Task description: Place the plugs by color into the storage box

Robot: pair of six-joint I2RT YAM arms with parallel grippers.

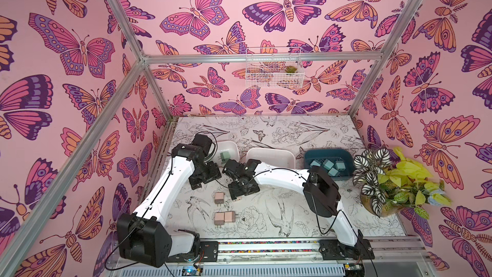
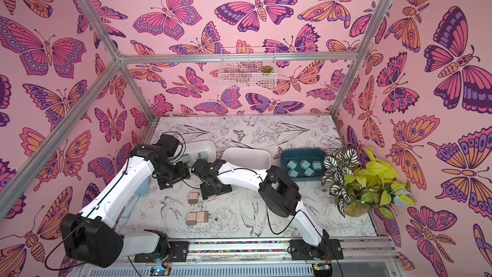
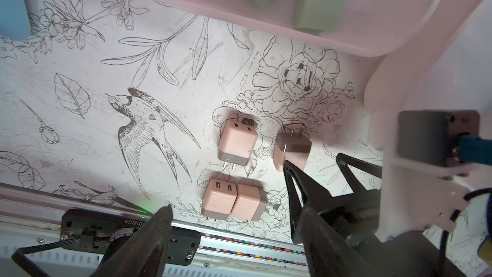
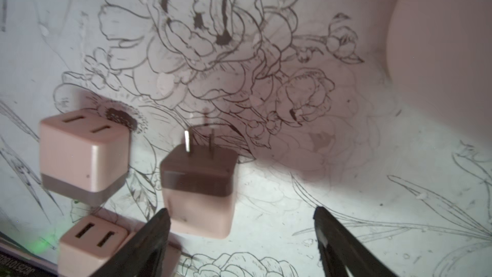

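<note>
Pink plugs with brown ends lie on the white table: one stands alone [image 3: 237,141], two sit side by side nearer the front [image 3: 219,198], and another plug [image 4: 200,189] lies on its side, prongs toward the boxes. Open and low over that last plug, my right gripper has it between its fingers' spread, closer to the left finger and not gripped. My left gripper [image 1: 204,178] is drawn to the left with fingers apart, holding nothing. Green plugs [image 3: 321,1] rest inside the left box [image 3: 389,20]; the middle box [image 1: 271,156] shows no plugs; blue-green plugs [image 1: 328,164] fill part of the teal box [image 1: 312,156].
A potted plant [image 1: 399,179] stands at the right edge. A light-blue object [image 3: 12,10] lies left of the left box. The two arms are close together over the middle left. Table front right of the plugs is clear.
</note>
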